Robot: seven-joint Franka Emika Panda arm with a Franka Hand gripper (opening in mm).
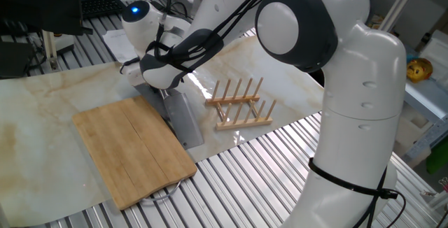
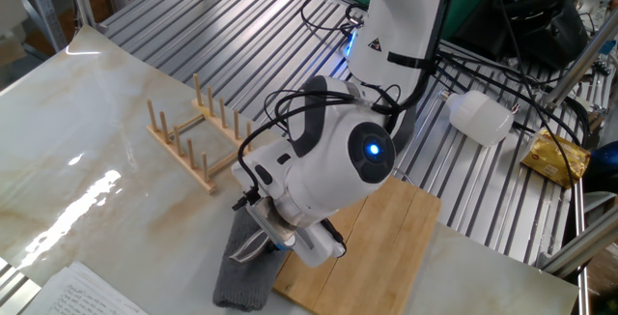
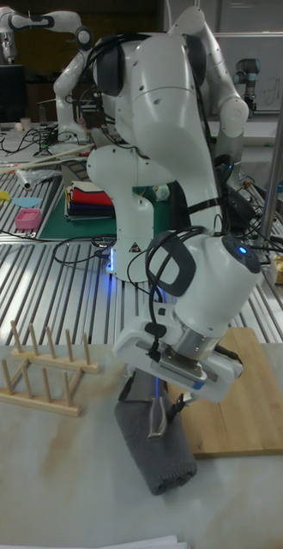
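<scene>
Over a dark grey folded cloth (image 3: 154, 457) stands my gripper (image 3: 158, 423), pointing down, in exterior view 3. A slim metallic piece under the hand reaches the top of the cloth. Whether the fingers are apart or closed on the fabric is unclear. From exterior view 2 the cloth (image 2: 241, 281) shows partly beneath the hand, beside the wooden board (image 2: 377, 247). In exterior view 1 the wrist hides the fingertips, and a grey surface (image 1: 185, 123) lies along the edge of the board (image 1: 133, 147).
A wooden peg rack (image 1: 241, 109) stands on the marbled sheet near the cloth, its pegs upright. Papers (image 2: 77, 294) lie at one edge of the sheet. A white rounded object (image 2: 480, 118) and a yellow packet (image 2: 555, 156) sit on the slatted table.
</scene>
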